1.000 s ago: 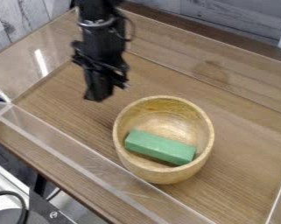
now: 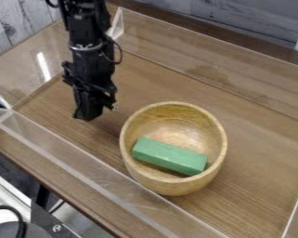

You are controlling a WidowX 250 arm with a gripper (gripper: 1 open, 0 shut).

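Note:
My gripper (image 2: 86, 104) hangs low over the wooden surface on the left side of the camera view, shut, with nothing visible between its fingers. A round tan bowl (image 2: 146, 124) sits at the lower right of it, apart from it, and holds a green rectangular block (image 2: 170, 156).
The wooden table (image 2: 232, 84) is clear at the back and right. Cables lie beyond its left edge and at the lower left corner.
My gripper has moved left, away from the bowl, and down. The bowl and green block look essentially unchanged.

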